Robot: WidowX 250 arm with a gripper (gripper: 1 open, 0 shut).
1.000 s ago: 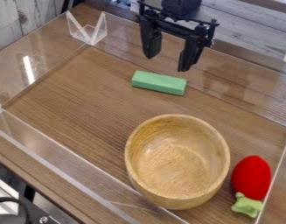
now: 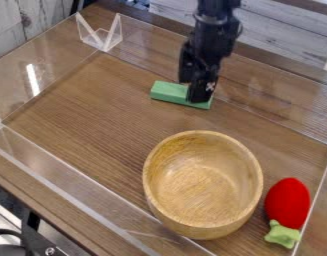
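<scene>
My gripper [image 2: 195, 80] is a dark shape coming down from the top of the camera view, its fingertips low over a green block [image 2: 175, 93] on the wooden table and partly covering that block's right part. The gripper is open; whether the fingers touch the block cannot be told.
A wooden bowl [image 2: 202, 183] sits at the front middle. A red object with a green top [image 2: 289, 203] lies at the right front. A clear wire-like holder [image 2: 102, 32] stands at the back left. The left table [image 2: 86, 130] is otherwise bare.
My gripper has turned and come down from above and behind the green block to right over it. The other things have not moved.
</scene>
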